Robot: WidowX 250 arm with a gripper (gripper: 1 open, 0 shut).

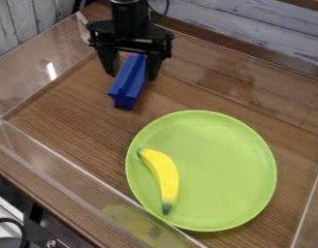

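Observation:
My gripper [131,60] is at the top left of the camera view, dark and open, its two fingers pointing down on either side of the upper end of a blue block [128,87]. Whether the fingers touch the block is unclear. A yellow banana [163,174] with a teal tip lies on the left part of a light green round plate [220,174].
The wooden tray floor [65,116] has free room left of the plate and right of the block. Clear or light walls edge it, with a pale plank wall [252,29] behind. A dark cable shows at the bottom left corner.

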